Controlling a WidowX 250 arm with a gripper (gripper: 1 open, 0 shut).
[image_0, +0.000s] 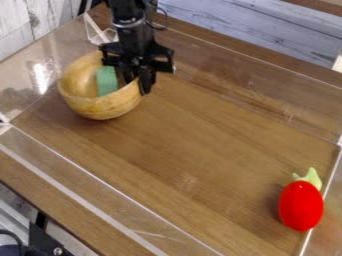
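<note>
My black gripper (134, 70) is at the upper left, at the right rim of a wooden bowl (94, 105). Inside the bowl a green object (106, 78) stands against the gripper's left side. The fingertips are dark and partly hidden by the bowl, so I cannot see what is between them.
A red plush vegetable with a pale green top (301, 205) lies at the front right. The middle of the wooden table (201, 150) is clear. Strips run along the left and right edges.
</note>
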